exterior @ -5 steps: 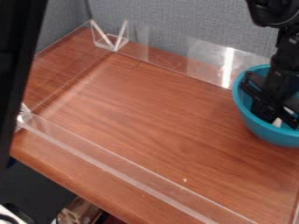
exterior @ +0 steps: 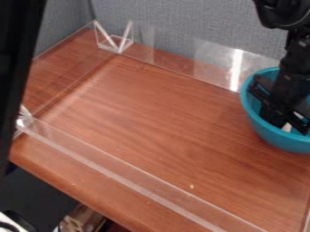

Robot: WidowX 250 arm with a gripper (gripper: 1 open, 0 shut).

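Note:
My black gripper [exterior: 278, 104] is lowered into a teal bowl [exterior: 269, 131] at the right side of the wooden tray. It is shut, and a small pale patch shows beside its tip inside the bowl; what that is, I cannot tell. The bowl's far side is partly hidden behind my arm.
The wooden floor [exterior: 158, 136] is bare apart from the bowl and a tiny white speck, bounded by low clear walls [exterior: 115, 172] with white corner braces [exterior: 112, 36]. A grey fabric panel [exterior: 182, 27] stands behind, and a dark vertical frame fills the left edge.

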